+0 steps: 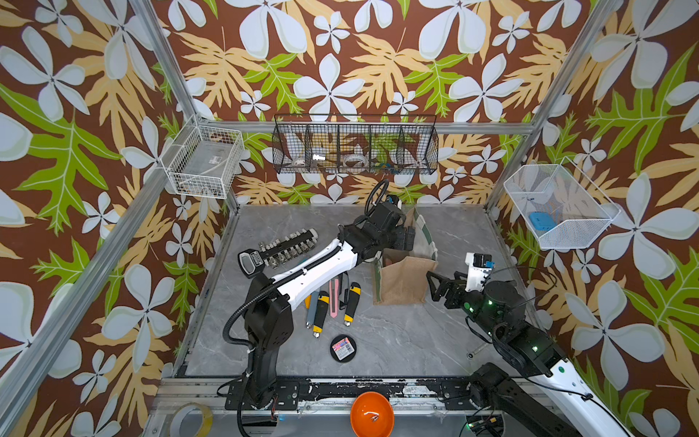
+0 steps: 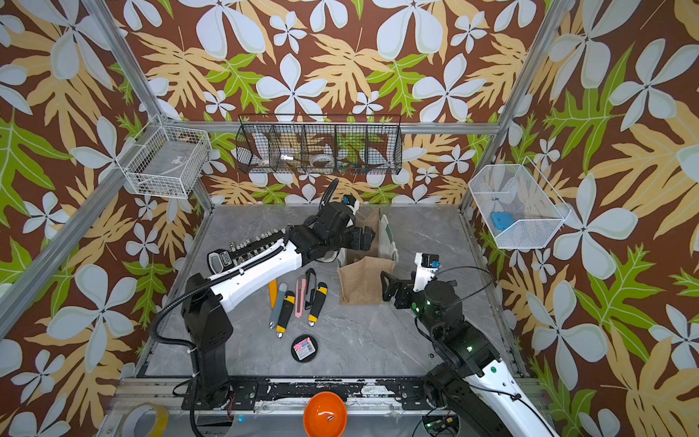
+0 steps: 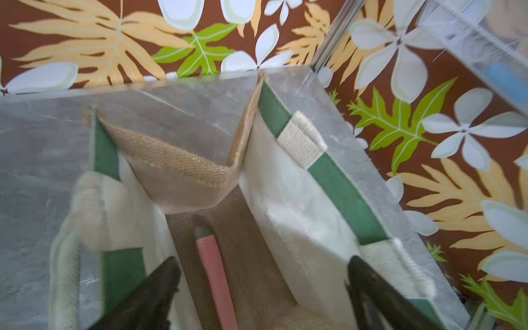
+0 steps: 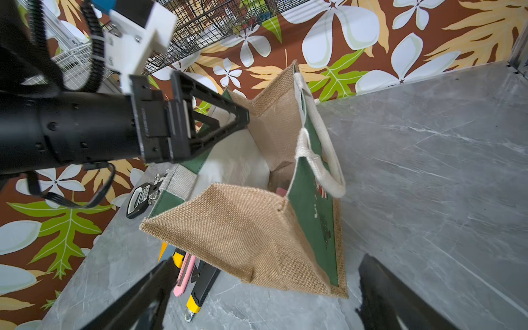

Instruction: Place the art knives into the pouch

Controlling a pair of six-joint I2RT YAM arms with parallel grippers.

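A pink art knife (image 3: 215, 277) with a grey tip lies inside the burlap pouch, on its bottom, seen in the left wrist view. The pouch stands upright with its mouth spread wide, showing a white lining and green sides. Over that mouth my left gripper is open, its fingers apart and empty; the right wrist view shows this left gripper from the side. To the right of the pouch, my right gripper stands open with nothing between its fingers, facing the pouch's front.
Several other cutters lie left of the pouch, among them a second pink knife (image 1: 334, 297) and a yellow-black knife (image 1: 352, 303). A black round tin (image 1: 343, 348) sits in front. Behind them rests a socket set (image 1: 287, 249). Right of the pouch the table is clear.
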